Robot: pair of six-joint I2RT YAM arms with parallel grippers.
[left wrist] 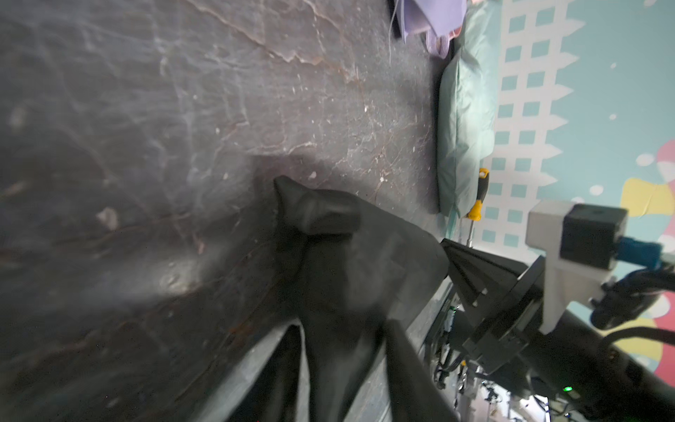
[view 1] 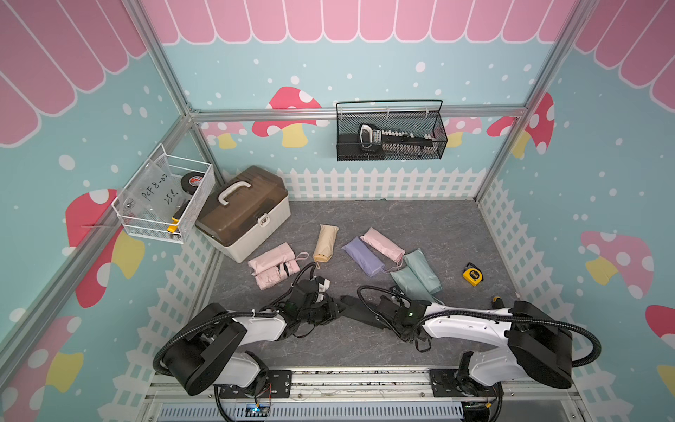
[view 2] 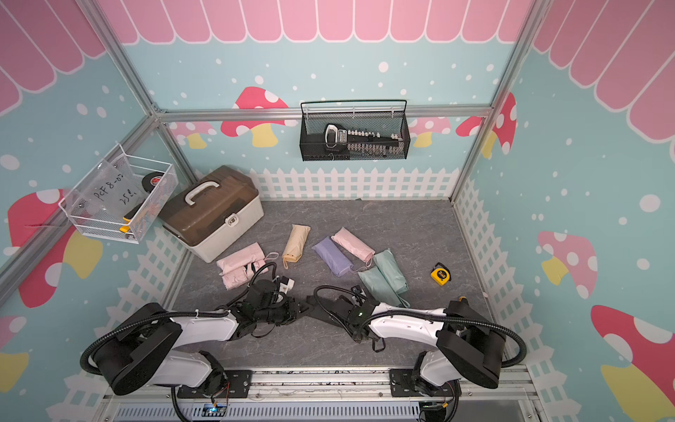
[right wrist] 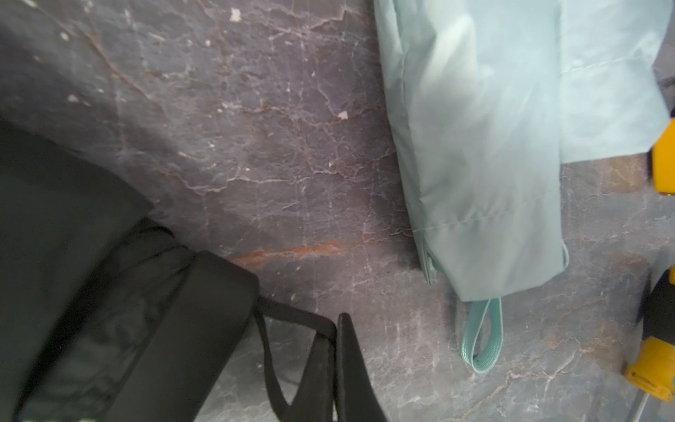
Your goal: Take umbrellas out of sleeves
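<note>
A black umbrella with its sleeve (view 1: 362, 309) lies near the front centre between my grippers. My left gripper is at its left end, its blurred fingers apart on either side of the black fabric; whether they grip it is unclear. At the other end, my right gripper is shut on the black strap (right wrist: 295, 309). In the right wrist view, a mint umbrella (right wrist: 478, 154) with a loop lies beside the black one.
Pink pouches (view 1: 274, 256), a beige one (view 1: 325, 242), a lilac one (view 1: 362, 254) and mint ones lie behind. A tool case (view 1: 242, 211) stands back left; a tape measure (view 1: 472, 273) and screwdriver (right wrist: 661, 316) lie right.
</note>
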